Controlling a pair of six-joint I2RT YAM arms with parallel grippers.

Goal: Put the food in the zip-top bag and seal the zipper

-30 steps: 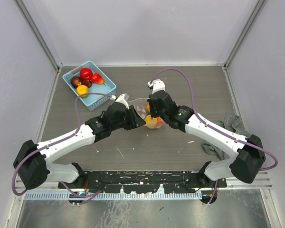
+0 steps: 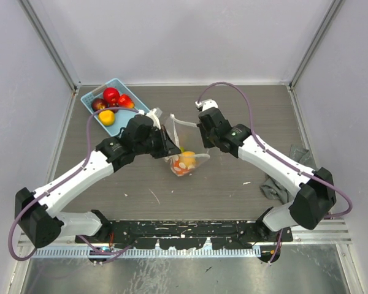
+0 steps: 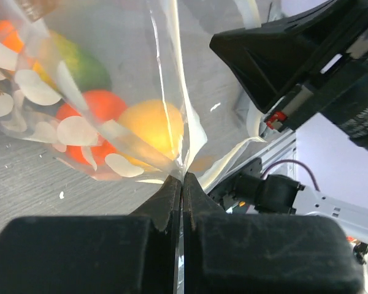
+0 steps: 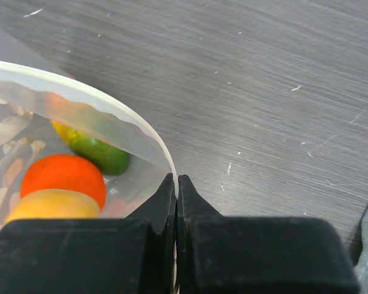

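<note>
The clear zip top bag (image 2: 194, 136) hangs stretched between my two grippers over the middle of the table, its mouth spread. Inside lie a yellow food piece (image 3: 150, 130), a red-orange one (image 4: 64, 173) and a green-yellow one (image 4: 93, 147); white spots printed on the bag partly cover them. My left gripper is shut, with the bag's thin edge gathered at its fingertips. On the other side, my right gripper is shut on the bag's curved rim. From above, the arms hide both fingertips.
A light-blue basket (image 2: 138, 101) holding red, dark and yellow food stands at the back left, close to the left arm. Grey cloth (image 2: 279, 184) lies at the right. Bare table (image 2: 227, 190) shows in front of the bag.
Both grippers have shifted; the right one is slightly farther right. The gap between them has widened and the bag is stretched taller and more open. The food inside has slid toward the front left.
</note>
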